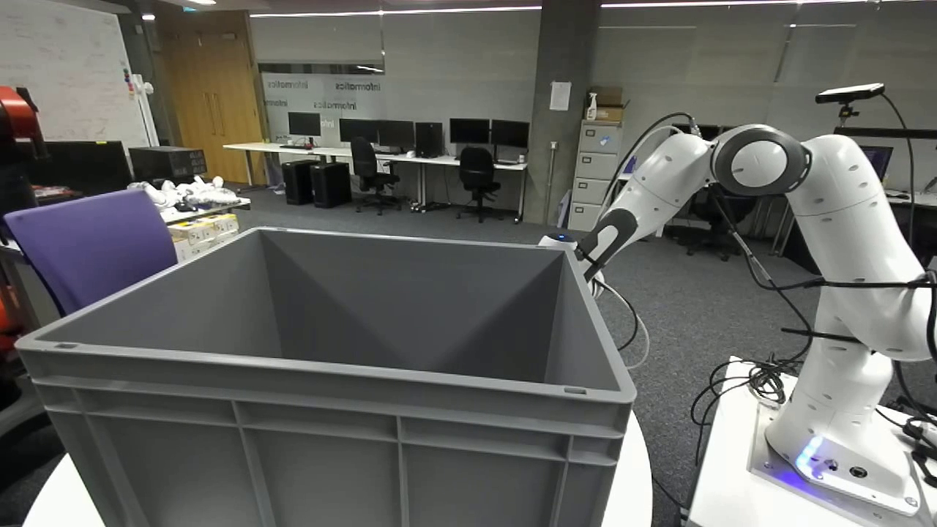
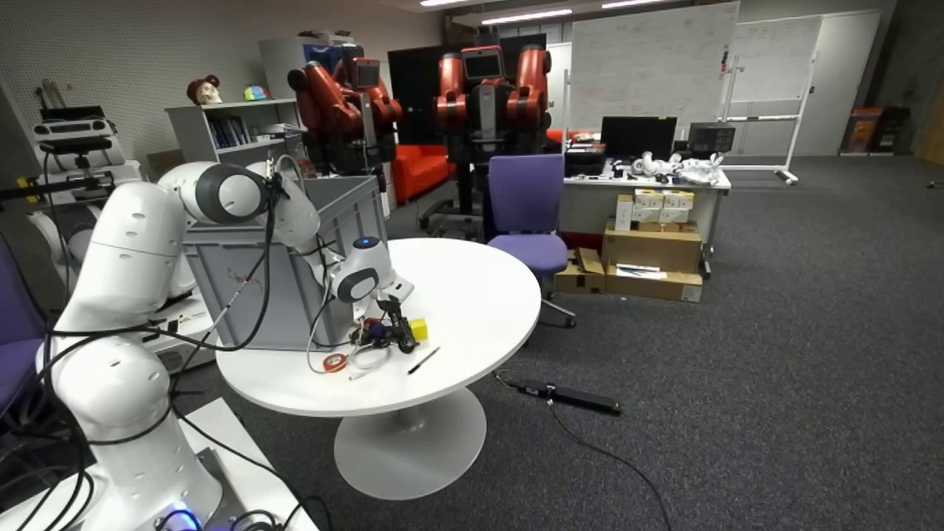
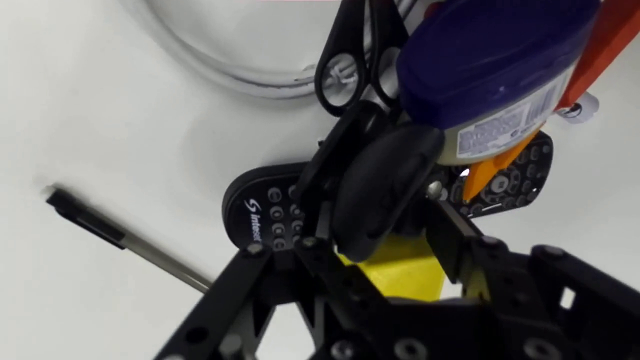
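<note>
In the wrist view my gripper reaches down over a small clutter, its fingers apart. A black rounded object (image 3: 384, 186) extends from between the fingers, above a black remote (image 3: 258, 210) and a yellow block (image 3: 408, 276). Whether the fingers touch the black object cannot be told. Against the clutter lie black-handled scissors (image 3: 339, 81) and a bottle with a dark blue part (image 3: 480, 54). In the second exterior view the gripper (image 2: 396, 335) is low at the table, beside the yellow block (image 2: 418, 329). The bin hides it in the first exterior view.
A tall grey bin (image 1: 351, 360) stands on the round white table (image 2: 478, 292), close to the arm. A pen (image 3: 138, 246) and a white cable loop (image 3: 240, 84) lie near the clutter. The table's far right side is clear.
</note>
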